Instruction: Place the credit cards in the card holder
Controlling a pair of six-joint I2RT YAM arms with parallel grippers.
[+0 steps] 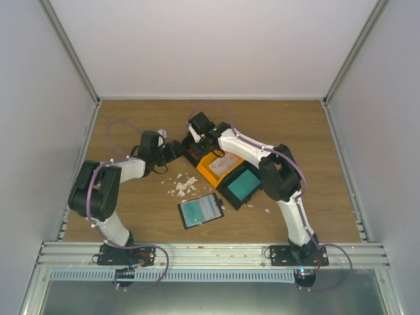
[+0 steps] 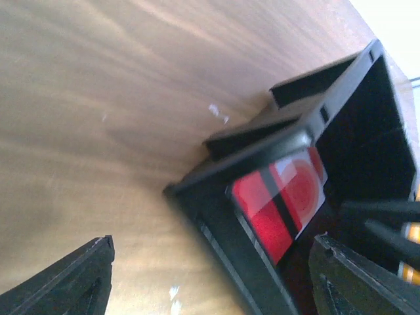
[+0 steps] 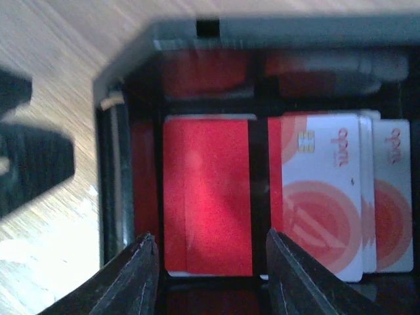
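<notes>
Red cards (image 3: 216, 197) and white-and-red cards (image 3: 321, 190) lie side by side in a black tray (image 3: 115, 184) in the right wrist view, a dark strip between the two groups. Above the red cards, my right gripper has its fingers apart, with nothing seen held. My left gripper is open and empty at the tray's left side, where red cards (image 2: 266, 207) show past the wall. In the top view a flat dark folder (image 1: 201, 210), perhaps the card holder, lies on the table with teal and pale grey panels.
A yellow tray (image 1: 209, 176) with pale cards and a black tray (image 1: 228, 195) with a teal card (image 1: 244, 185) adjoin the red cards' tray. White scraps (image 1: 186, 186) litter the table. Both grippers are close together; the back table is clear.
</notes>
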